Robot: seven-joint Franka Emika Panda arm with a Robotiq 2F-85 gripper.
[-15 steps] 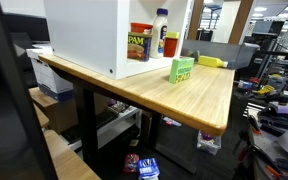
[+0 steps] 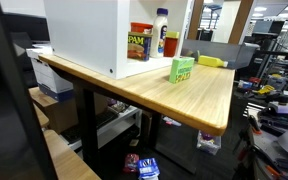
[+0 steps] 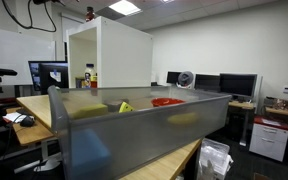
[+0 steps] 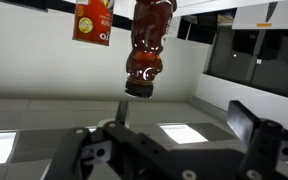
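Observation:
In the wrist view my gripper is open, its dark fingers wide apart with nothing between them. Beyond them a brown bottle (image 4: 149,42) appears upside down, its dark cap (image 4: 139,89) toward the middle of the picture. A red-orange container (image 4: 93,22) is beside it, cut off by the top edge. From the first exterior view, a Spam can (image 2: 139,45), a white bottle (image 2: 161,24) and a red jar (image 2: 171,46) are grouped at the white shelf unit (image 2: 89,32). A green box (image 2: 182,69) sits on the table in front of them.
A yellow bottle (image 2: 213,62) lies farther back on the wooden table (image 2: 189,98), whose front right part is clear. In the second exterior view a grey translucent bin (image 3: 134,135) fills the foreground, with red and yellow items inside. Monitors (image 3: 204,82) stand behind.

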